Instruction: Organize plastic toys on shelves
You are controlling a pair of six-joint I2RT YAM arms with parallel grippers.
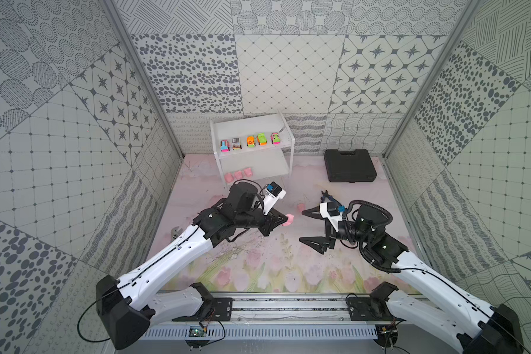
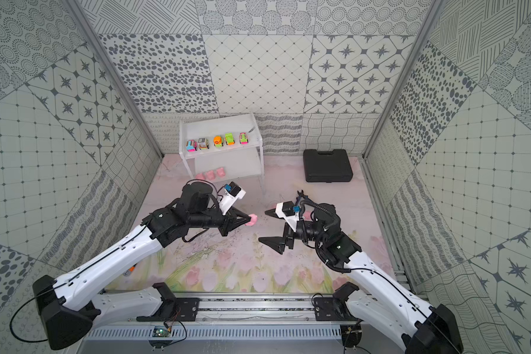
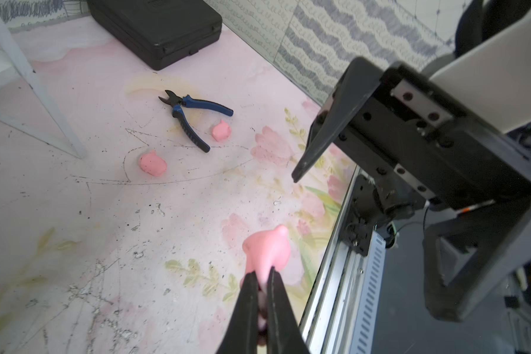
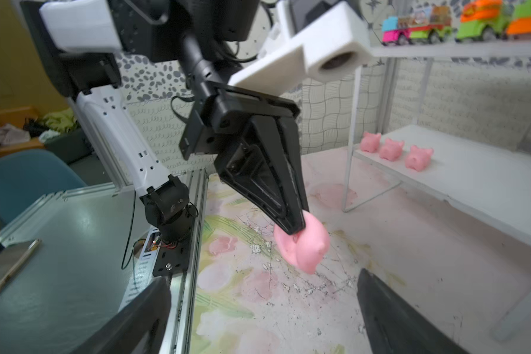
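Observation:
My left gripper is shut on a pink pig toy [image 4: 303, 242], which hangs in the air above the table. Facing it from the right, my right gripper [image 1: 314, 228] stands wide open, nothing between its fingers, apart from the pig. Two more pink pigs lie on the table in the left wrist view: a nearer pig [image 3: 152, 163] and a farther pig [image 3: 220, 130] beside the pliers. On the white shelf unit [image 1: 247, 132], several toy cars [image 1: 250, 141] line the upper shelf. Three pigs [image 4: 391, 149] sit in a row on its lower shelf.
Blue-handled pliers [image 3: 185, 115] lie on the table at the right. A black case [image 1: 350, 165] rests at the back right. The shelf's thin leg [image 3: 50, 109] reaches the tabletop. The middle front of the table is clear.

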